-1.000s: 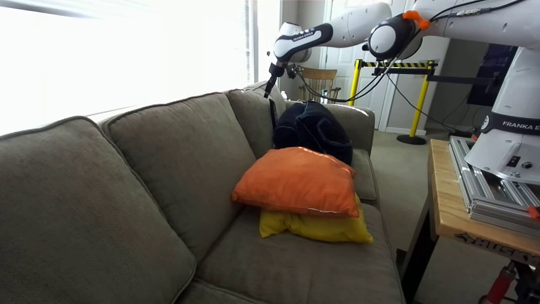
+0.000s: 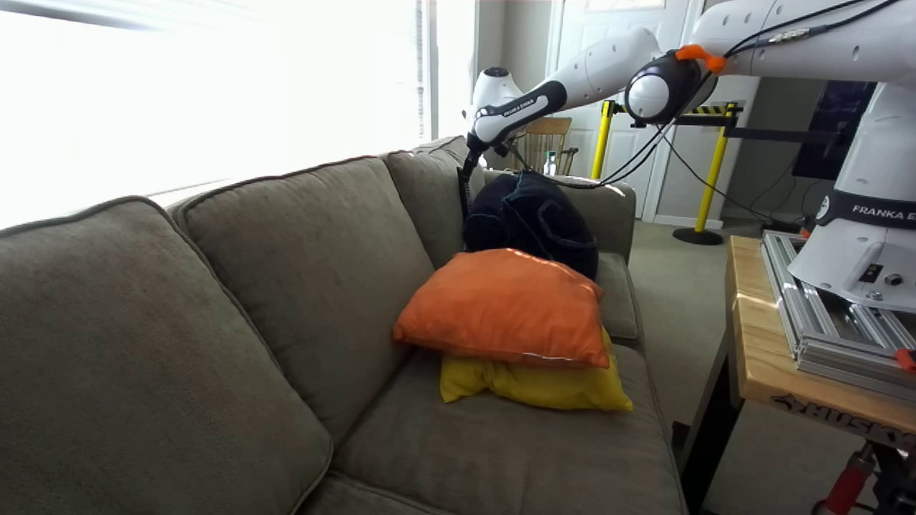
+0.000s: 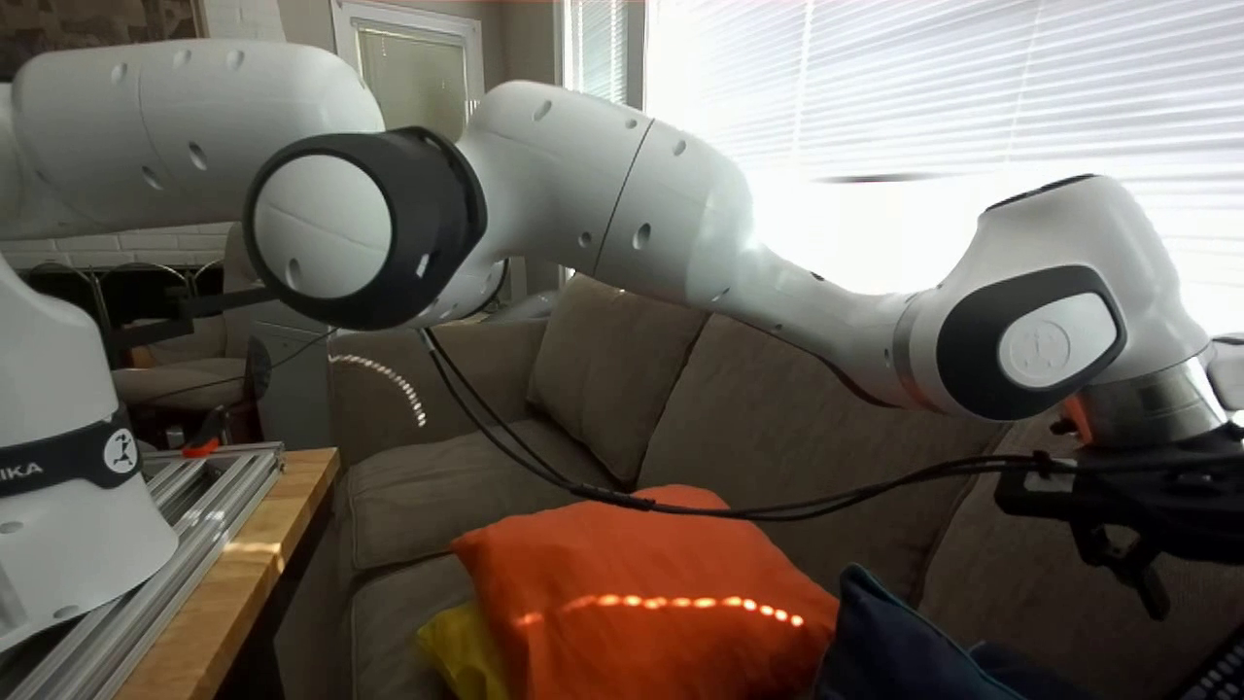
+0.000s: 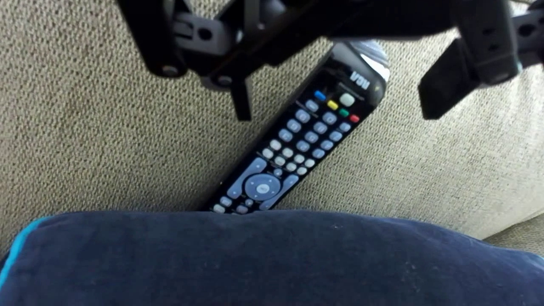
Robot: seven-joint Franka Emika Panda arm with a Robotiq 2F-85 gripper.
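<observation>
A black RCA remote control with pale and coloured buttons leans against the beige sofa back cushion. Its lower end is hidden behind a dark blue pillow with bright blue piping. My gripper is open, one finger on each side of the remote's upper part in the wrist view, and nothing is gripped. From exterior view 1, the gripper appears right at the top of the remote, a thin dark strip. Part of the remote shows at the lower right corner of exterior view 2, below the gripper.
An orange pillow lies on a yellow pillow, in front of the blue one. Black cables hang from the arm above the orange pillow. The near sofa seat is clear.
The arm's wrist and gripper have come down and slightly to the right, from above the remote to its upper end. Pillows and remote look unmoved.
</observation>
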